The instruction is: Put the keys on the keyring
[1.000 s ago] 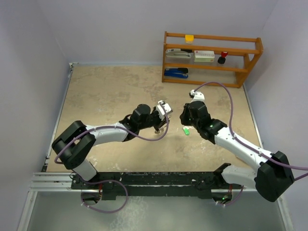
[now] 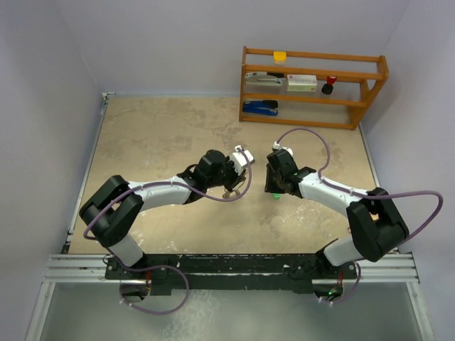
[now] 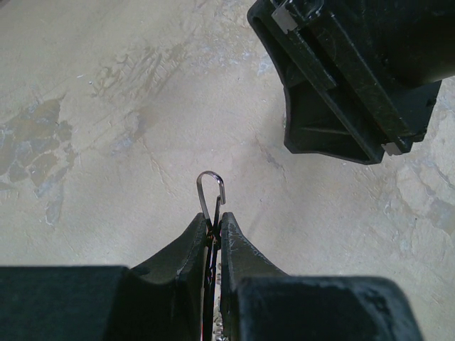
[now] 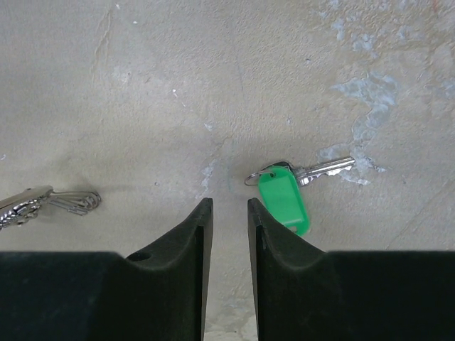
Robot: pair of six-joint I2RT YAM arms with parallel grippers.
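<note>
My left gripper is shut on a thin silver metal hook (image 3: 211,186), whose curved end stands up past the fingertips; more metal shows below, mostly hidden by the fingers. Flat on the table lies a small silver key (image 4: 330,168) joined by a thin ring to a green tag (image 4: 284,200). Above it my right gripper stands open, nothing between its fingers, the tag just beyond the right fingertip in the right wrist view. From above, the right gripper (image 2: 272,186) partly covers the green tag (image 2: 276,196). Shiny metal with wire loops (image 4: 75,202) shows at the right wrist view's left edge.
A wooden rack (image 2: 306,96) at the back right holds a blue stapler (image 2: 261,107), a white box (image 2: 301,83) and other items. Both grippers are close together mid-table. The table (image 2: 149,135) is bare at the back left.
The right arm has come down and its forearm has shifted, bringing its gripper closer over the green tag. The left arm has moved only slightly, its gripper staying shut.
</note>
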